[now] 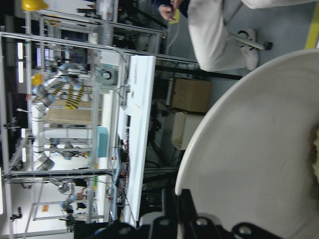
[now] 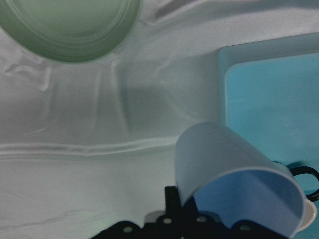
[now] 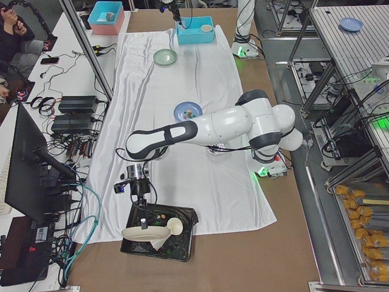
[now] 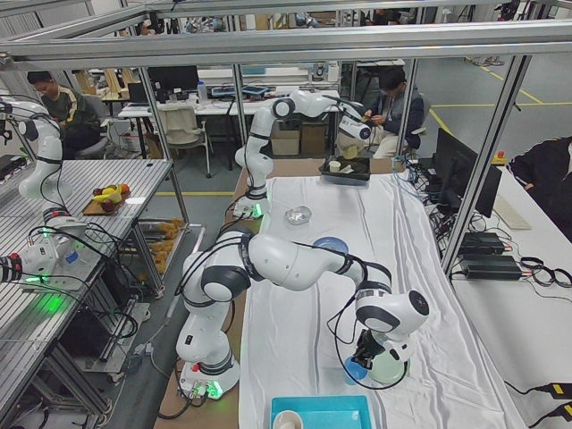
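My left gripper (image 3: 143, 225) is shut on the rim of a cream plate (image 1: 249, 149), tilted over the black tray (image 3: 127, 247) beside cream pieces (image 3: 175, 225); some yellow food shows at the plate's edge in the left wrist view. My right gripper is shut on a pale blue cup (image 2: 219, 154), held roughly upright between a green plate (image 2: 70, 25) and a cyan bin (image 2: 269, 89).
A blue plate (image 3: 188, 112) with small bits sits mid-table on the white cloth, and a clear bowl (image 4: 298, 215) stands near it. The cyan bin holds a white mug (image 4: 288, 420).
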